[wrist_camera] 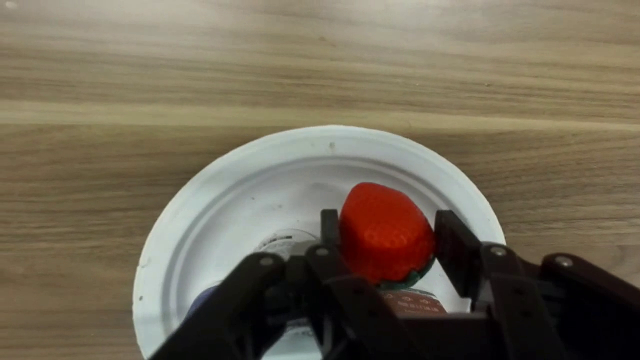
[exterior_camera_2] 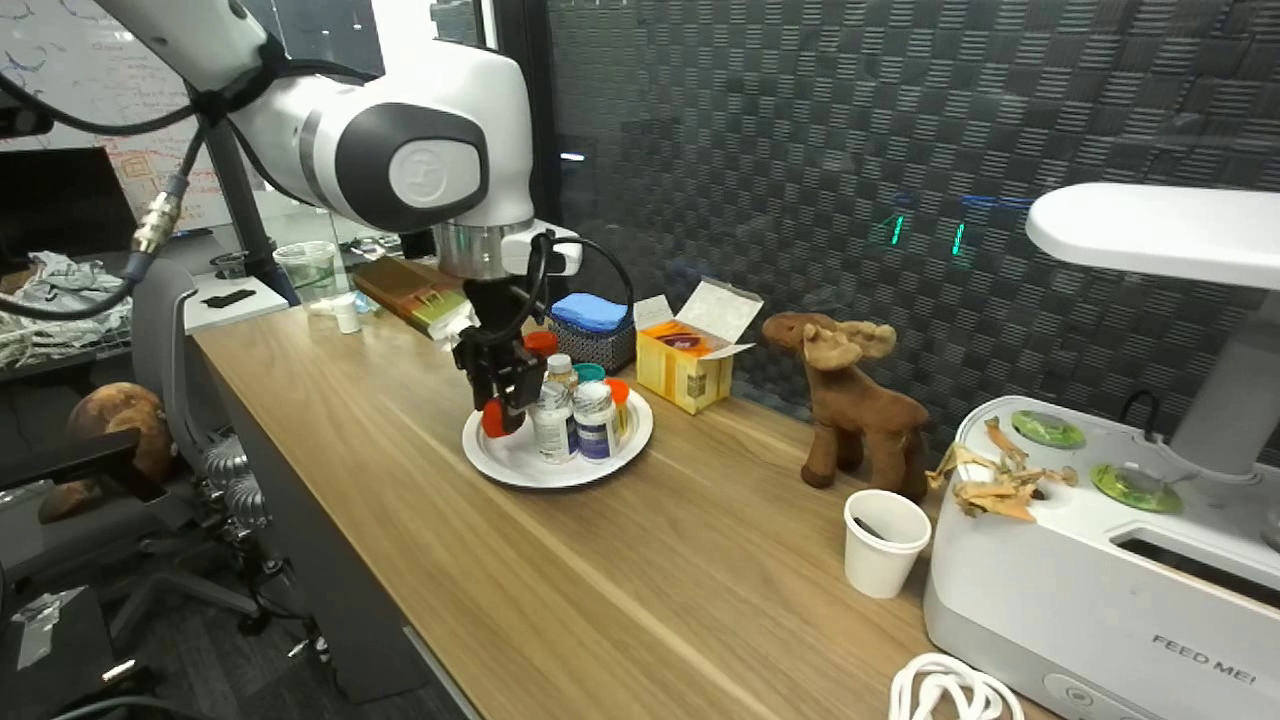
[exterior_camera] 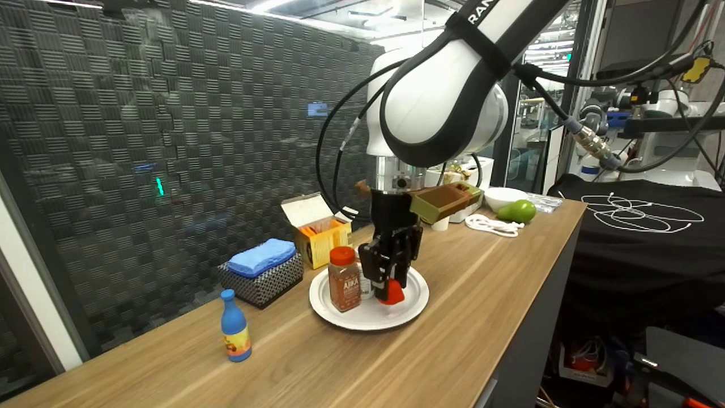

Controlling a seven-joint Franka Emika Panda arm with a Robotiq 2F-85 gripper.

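Observation:
Between the two fingers of my gripper is a red strawberry [wrist_camera: 384,231] with a bit of green at its base; the fingers press it from both sides. In exterior view 1 the strawberry [exterior_camera: 392,293] shows below the gripper [exterior_camera: 390,285], over the white plate [exterior_camera: 370,321]. Whether it touches the plate is hard to tell. A spice jar with a red lid [exterior_camera: 344,280] stands on the plate beside the gripper. Exterior view 2 shows white bottles [exterior_camera_2: 594,422] and other containers grouped on the plate, with the strawberry [exterior_camera_2: 498,419] at the opposite side.
A blue bottle [exterior_camera: 235,327] stands alone to the left of the plate. Along the wall are a woven basket with a blue cloth [exterior_camera: 263,264], an open yellow box [exterior_camera_2: 684,370] and a brown plush moose [exterior_camera_2: 854,402]. Bare table lies along the front edge.

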